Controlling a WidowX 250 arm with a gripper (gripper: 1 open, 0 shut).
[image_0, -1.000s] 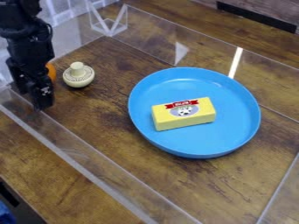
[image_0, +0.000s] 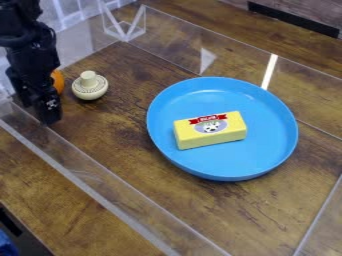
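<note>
My black gripper (image_0: 35, 98) is at the left edge, low by the wooden surface, over an orange object (image_0: 58, 79) that it partly hides. Its finger state is unclear. A cream mushroom-shaped object (image_0: 90, 86) stands just right of it. A yellow box (image_0: 209, 129) with a red label and a black-and-white picture lies on a blue plate (image_0: 263, 101) at the right.
The wooden tabletop (image_0: 120, 190) is clear in the lower middle and along the back. Clear panels or edges surround the work area.
My gripper has shifted very slightly; the objects on the table look unmoved.
</note>
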